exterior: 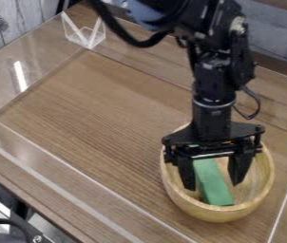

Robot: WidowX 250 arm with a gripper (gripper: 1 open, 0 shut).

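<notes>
A tan round bowl [253, 202] sits at the right front of the wooden table, with a long green block [211, 182] lying inside it. My black gripper [211, 163] is down over the bowl, open, its two fingers either side of the block's upper part. Whether they touch the block cannot be told from this view. My wrist and arm hide part of the bowl's back rim.
The middle and left of the table [89, 114] are bare wood. A clear plastic object [86, 28] stands at the back left. A dark cable-like shape lies at the bottom left corner.
</notes>
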